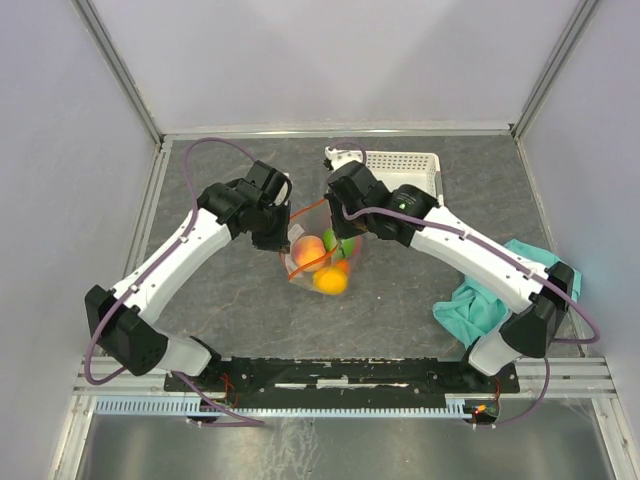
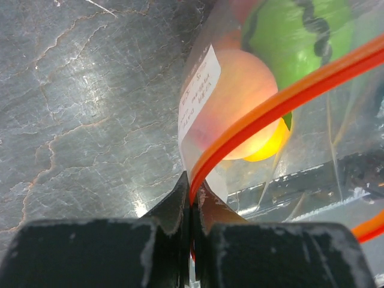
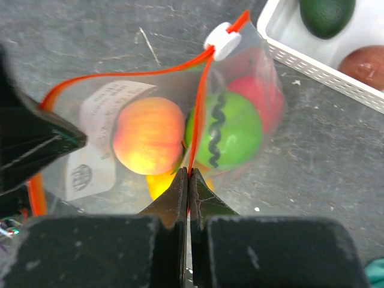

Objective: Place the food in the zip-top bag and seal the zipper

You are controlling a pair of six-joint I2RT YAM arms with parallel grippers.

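Observation:
The clear zip top bag (image 1: 297, 236) hangs between my two grippers, its orange-edged mouth spread apart. Inside are a peach (image 3: 149, 135), a green fruit with a dark wavy stripe (image 3: 234, 129), a red item (image 3: 258, 99) and a yellow one (image 1: 331, 280). My left gripper is shut on one orange edge of the bag. On the opposite edge, my right gripper is shut, with the thin orange strip running into its fingertips. A white zipper slider (image 3: 222, 41) sits at the bag's far corner, where the two edges meet.
Behind the right arm stands a white basket (image 1: 437, 165), holding a dark green item (image 3: 327, 15) and a brown one (image 3: 367, 66). A teal cloth (image 1: 470, 312) lies at right. The table's left and front middle are clear.

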